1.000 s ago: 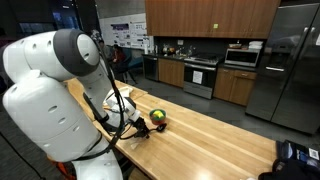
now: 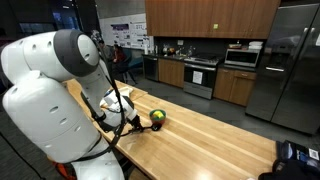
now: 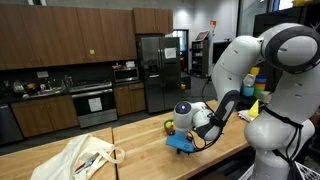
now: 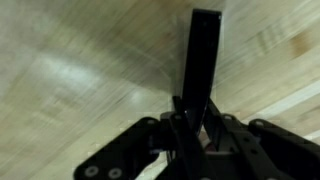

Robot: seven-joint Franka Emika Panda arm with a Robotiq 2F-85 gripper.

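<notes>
A long black utensil point(image 4: 202, 55) stretches out from my gripper in the wrist view. The gripper is shut on its near end, and the exact kind of utensil is unclear. In exterior view 1 its dark, rounded far end point(image 2: 156, 127) shows low over the wooden table, in front of a green bowl point(image 2: 158, 116) with colourful contents. Whether the utensil touches the tabletop cannot be told. In exterior view 2 a blue patch point(image 3: 179, 141) appears by the gripper; what it belongs to is unclear.
The wooden table point(image 2: 215, 145) is largely bare to the right of the bowl in exterior view 1. A crumpled white cloth point(image 3: 84, 157) lies on the table's left part in exterior view 2. Kitchen cabinets, an oven point(image 2: 200, 78) and a fridge stand well back.
The utensil's dark far end has shifted slightly left and up in exterior view 1, towards the bowl. The gripper has moved a little with it; the bowl looks unmoved.
</notes>
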